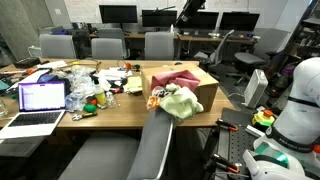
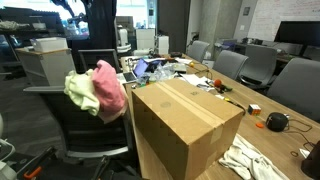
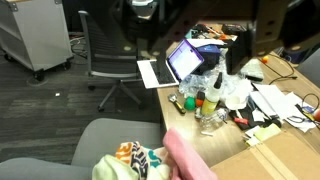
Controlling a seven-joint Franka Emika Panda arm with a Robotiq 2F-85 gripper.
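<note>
A pink cloth (image 1: 178, 78) is falling through the air by the top of the chair back, beside and partly over a light green cloth (image 1: 181, 103). In exterior view 2 the pink cloth (image 2: 109, 92) is in mid-air in front of the chair, next to the light green cloth (image 2: 82, 93). High above them is my gripper (image 1: 181, 22), clear of the cloths. Its dark, blurred fingers stand apart at the top of the wrist view, with no cloth between them. Low in that view the pink cloth (image 3: 184, 158) shows beside a patterned cloth (image 3: 140, 157).
A large cardboard box (image 2: 190, 125) stands on the table right behind the chair. Left of it the table holds an open laptop (image 1: 40, 101), bottles and plastic bags (image 1: 85, 83). The grey chair (image 1: 152, 145) stands in front. Open air surrounds the gripper.
</note>
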